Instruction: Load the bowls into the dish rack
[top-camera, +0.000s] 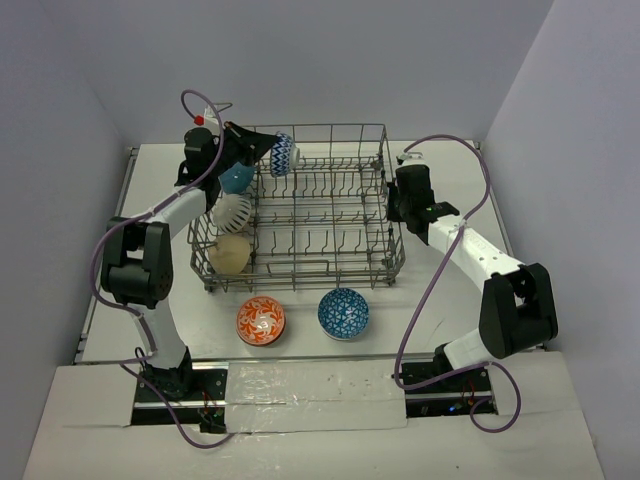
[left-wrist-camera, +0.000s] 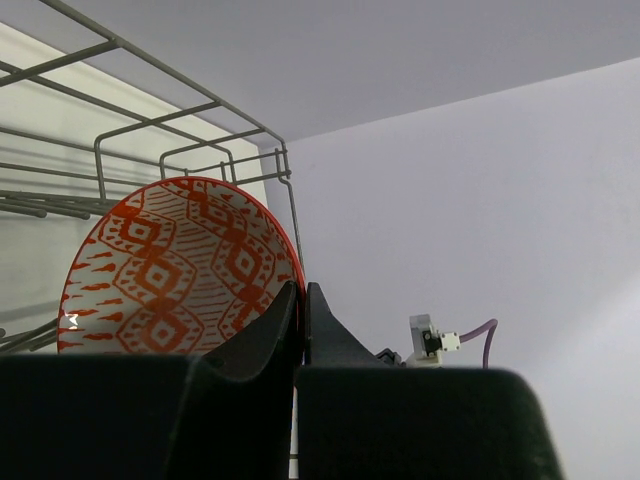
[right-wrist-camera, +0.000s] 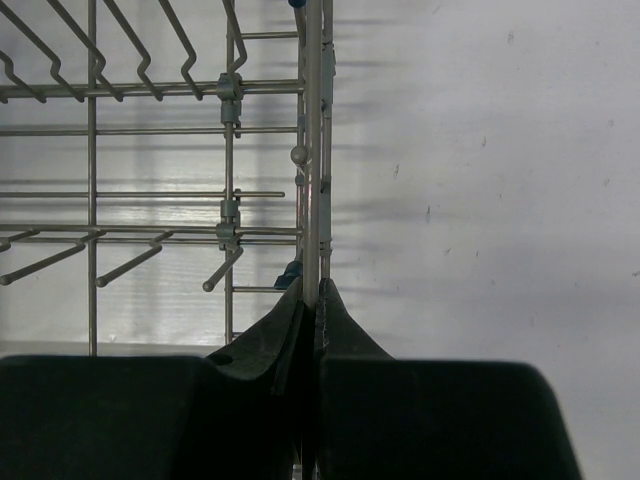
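My left gripper (top-camera: 268, 140) is over the back left of the wire dish rack (top-camera: 315, 280), closed on the rim of a bowl (top-camera: 282, 155) (left-wrist-camera: 175, 265), blue zigzag outside, red-patterned inside. Blue (top-camera: 236, 180), white ribbed (top-camera: 232, 210) and beige (top-camera: 229, 255) bowls sit along the rack's left side. My right gripper (top-camera: 391, 205) is shut on a vertical-looking wire of the rack's right side (right-wrist-camera: 311, 200). An orange bowl (top-camera: 260, 320) and a blue patterned bowl (top-camera: 342, 312) lie in front of the rack.
The middle and right of the rack are empty. Bare counter (top-camera: 450, 310) lies right of the rack. Grey walls enclose the back and both sides.
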